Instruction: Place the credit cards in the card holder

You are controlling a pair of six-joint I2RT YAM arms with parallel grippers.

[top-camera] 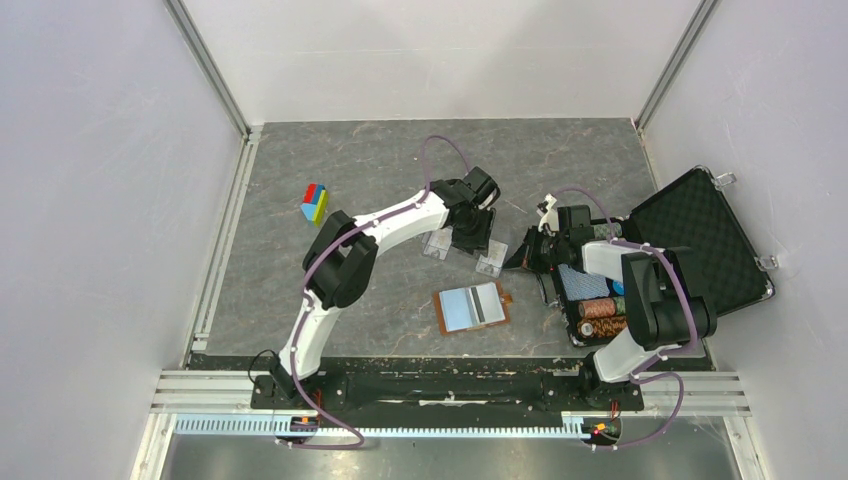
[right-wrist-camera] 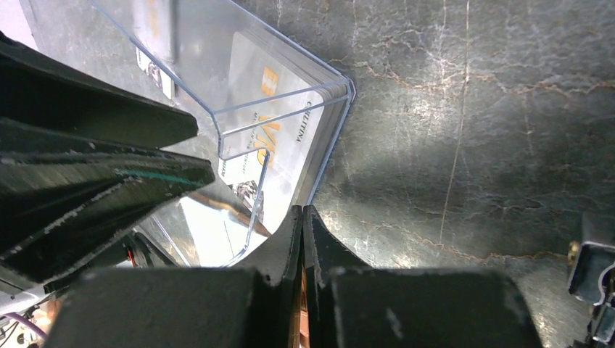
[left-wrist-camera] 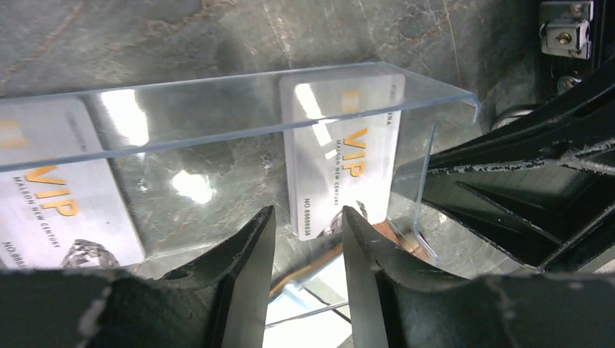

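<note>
White VIP cards [left-wrist-camera: 341, 170] lie flat in the right end of a clear plastic tray [left-wrist-camera: 239, 134]; another white card [left-wrist-camera: 62, 192] is at its left end. Over the tray, my left gripper has its fingers apart, the tips just in front of the right-hand cards with nothing seen held. My right gripper is shut beside the tray's right end, near the lower corner of a card stack [right-wrist-camera: 279, 130], with nothing showing between its fingers. A brown card holder [top-camera: 441, 318] lies open below the tray, showing clear and pale blue sleeves.
To the right, an open black case [top-camera: 705, 240] holds several rolls and cloth items, close under my right arm. A coloured block [top-camera: 314, 202] sits at the far left. Bare grey table [top-camera: 380, 155] spreads across the back and left.
</note>
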